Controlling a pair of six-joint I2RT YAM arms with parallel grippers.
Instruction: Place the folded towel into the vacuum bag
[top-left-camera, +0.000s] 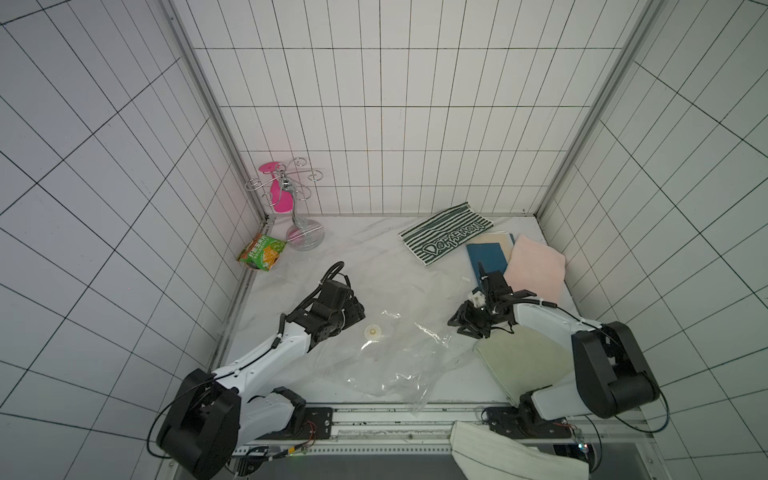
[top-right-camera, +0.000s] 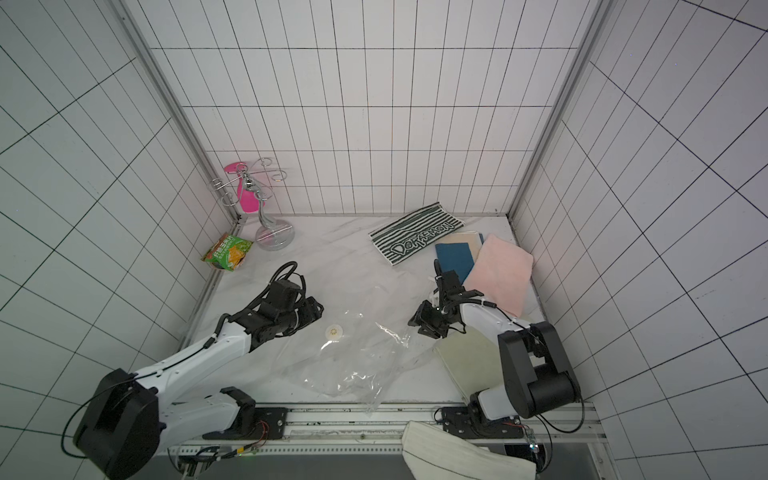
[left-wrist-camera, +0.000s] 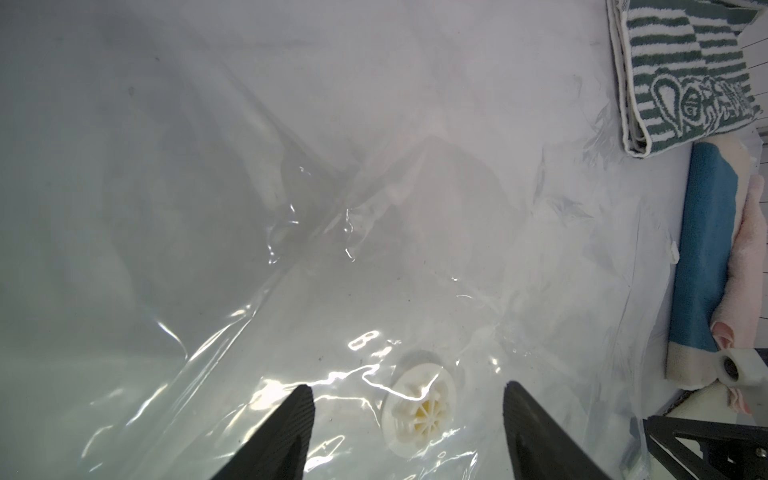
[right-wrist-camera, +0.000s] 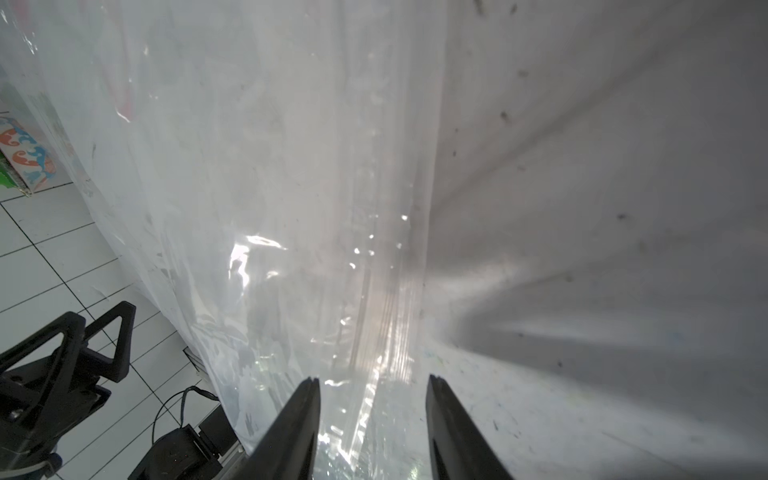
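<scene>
A clear vacuum bag (top-left-camera: 408, 360) with a round white valve (left-wrist-camera: 420, 412) lies flat in the middle of the table. My left gripper hangs over the bag near the valve, its fingers apart. My right gripper is low at the bag's right edge, fingers also apart over a seam of the plastic. Towels lie to the right: a striped green-and-white one (top-left-camera: 444, 232) at the back, a blue one (top-left-camera: 485, 260), a pink one (top-left-camera: 534, 264) and a pale green one (top-left-camera: 524, 364). Nothing shows held in either gripper.
A chrome stand (top-left-camera: 304, 233) with pink items is at the back left, beside a green snack packet (top-left-camera: 261, 252). Tiled walls enclose the table on three sides. Some bare table shows at the centre back.
</scene>
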